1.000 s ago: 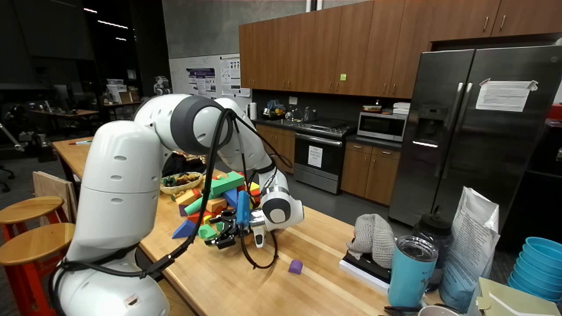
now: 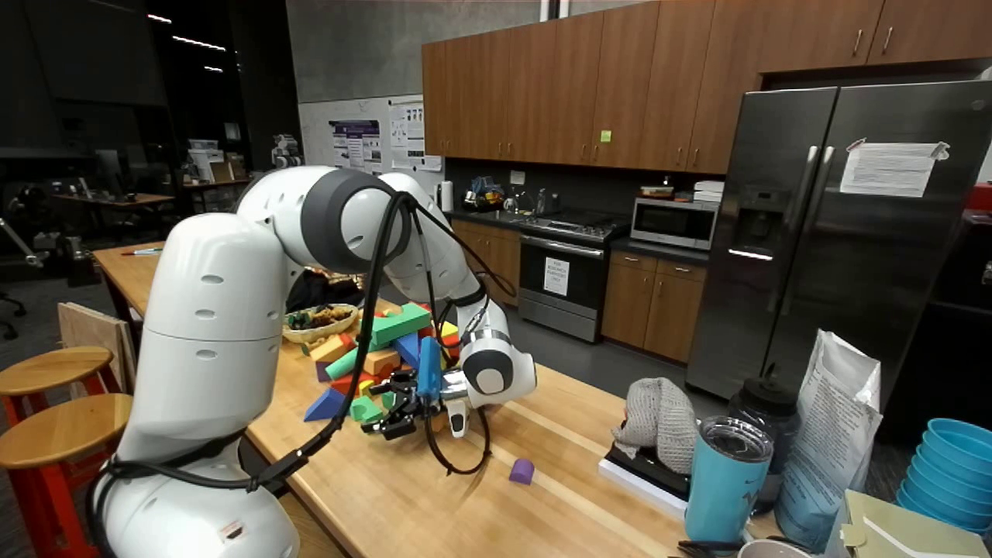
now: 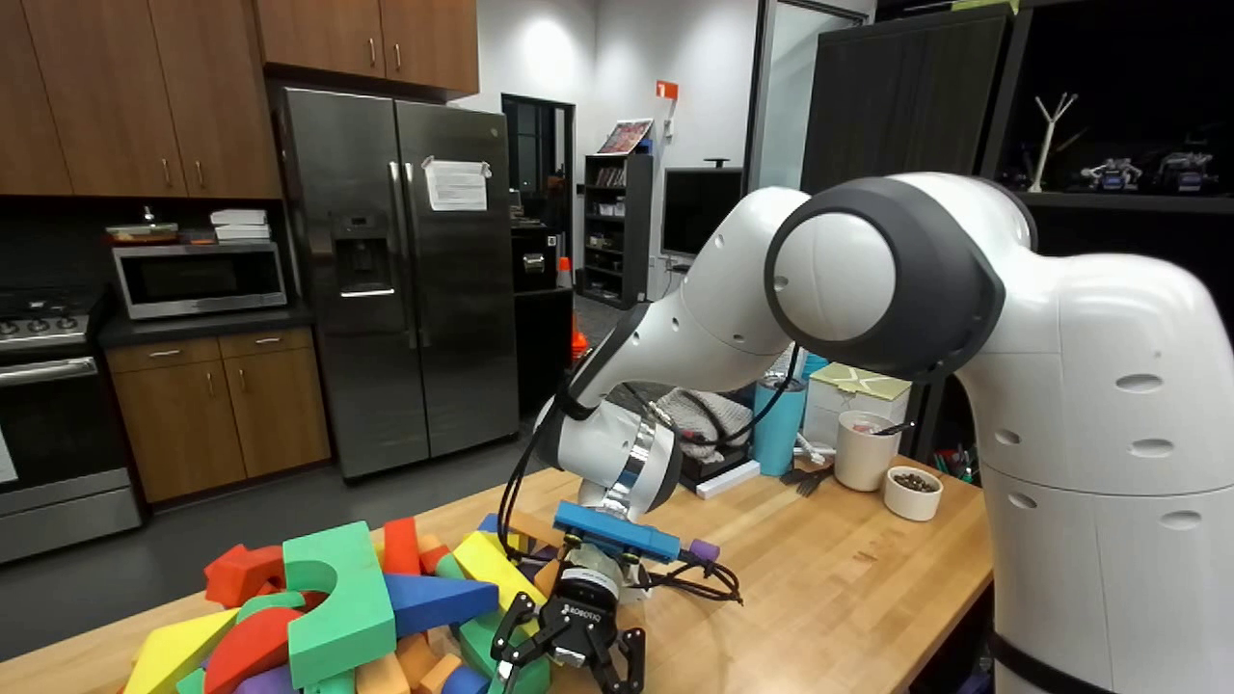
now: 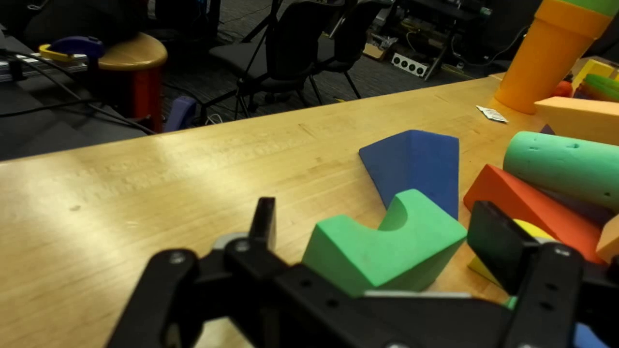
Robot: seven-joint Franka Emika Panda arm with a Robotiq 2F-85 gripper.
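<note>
In the wrist view my gripper stands open, its two dark fingers wide apart. Ahead of them and framed between them sits a green notched block [image 4: 394, 255] on the table; no finger visibly grips it. A blue wedge [image 4: 418, 165] lies just behind that block. To the right, a red block [image 4: 534, 209] and a green cylinder [image 4: 563, 165] form the near side of the pile. Exterior view 2 shows the gripper [image 3: 567, 671] low at the pile's edge, fingers spread. A small purple block [image 2: 521, 471] rests alone on the table.
A large green arch block [image 3: 335, 601] tops the pile. Bare tabletop [image 4: 174, 197] lies left of the green notched block. A blue tumbler [image 2: 730, 479] and a grey knitted item [image 2: 660, 423] stand at the other end. An orange cup [image 4: 528, 58] stands beyond the pile.
</note>
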